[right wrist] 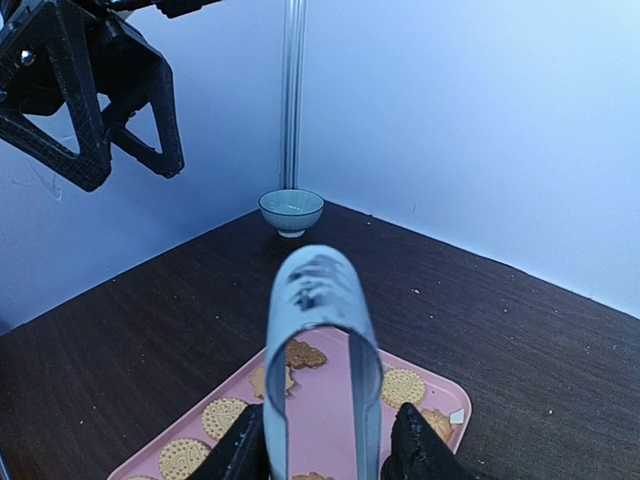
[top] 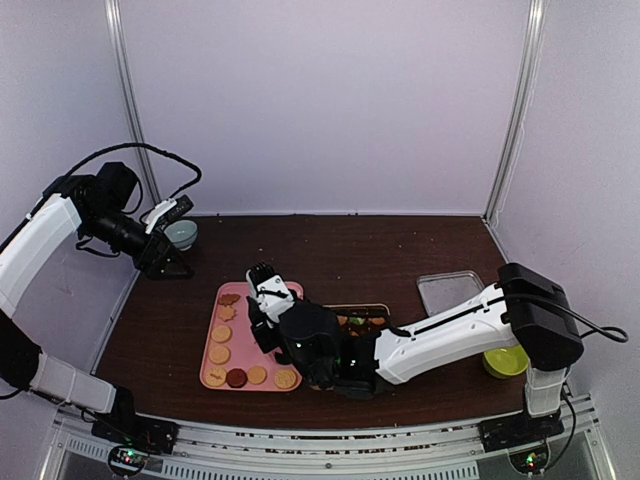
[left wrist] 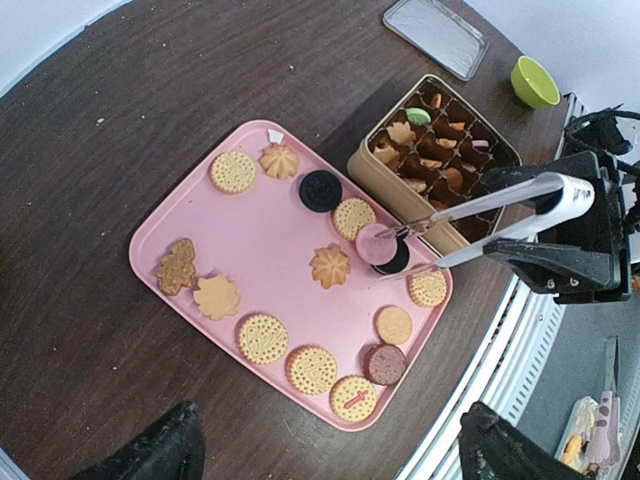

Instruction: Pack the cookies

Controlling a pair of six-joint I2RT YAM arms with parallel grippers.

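A pink tray (left wrist: 230, 250) holds assorted cookies: round biscuits (left wrist: 262, 338), star shapes (left wrist: 329, 265), dark rounds (left wrist: 320, 190) and a pink round (left wrist: 372, 243). Beside it the divided cookie box (left wrist: 405, 200) is partly filled, and mostly hidden by my right arm in the top view. My right gripper is low over the tray's box side, fingertips around or just above the pink round and the dark cookie next to it; whether it grips one is unclear. My left gripper (top: 170, 262) hangs over the table's left, its fingers unclear in the top view.
A pale blue bowl (right wrist: 291, 210) stands at the back left, a metal tray (top: 450, 291) at the right, a green bowl (top: 505, 362) at the front right. The back middle of the table is clear.
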